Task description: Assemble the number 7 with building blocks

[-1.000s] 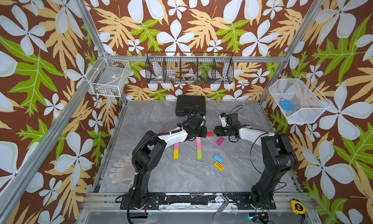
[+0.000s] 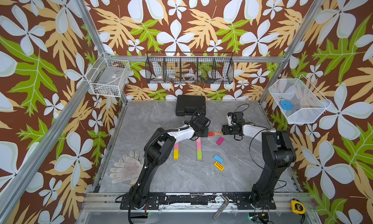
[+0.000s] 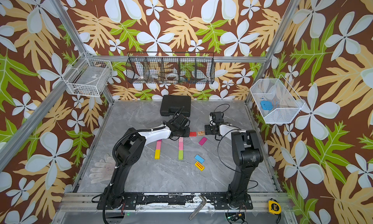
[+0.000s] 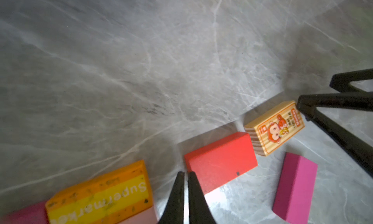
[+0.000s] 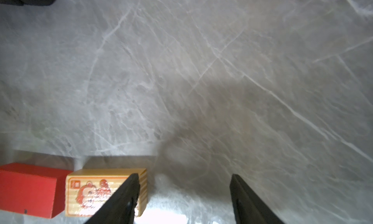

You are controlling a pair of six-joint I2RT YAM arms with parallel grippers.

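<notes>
A red block (image 4: 223,158) and a wooden monkey-print block (image 4: 276,131) lie end to end, meeting at a corner in the left wrist view. My left gripper is shut at the near edge of the red block, nothing showing between its fingers. My right gripper is open and empty; its left finger overlaps the wooden block's right end in the right wrist view. A yellow-orange "Supermarket" block (image 4: 105,196) lies left of the red one. Beneath the left arm runs a pink block (image 2: 199,141) above a green block (image 2: 199,154).
A loose magenta block (image 2: 220,141) lies just in front of the wooden one. Blue (image 2: 218,158) and orange-striped (image 2: 219,165) blocks lie nearer the front. Pink-and-yellow blocks (image 2: 176,154) form another column leftward. A black case (image 2: 190,105) stands behind.
My right gripper has drawn back to the right, exposing the wooden block beside the red one. The left gripper has shifted slightly right, and the red block sits a little further right too.
</notes>
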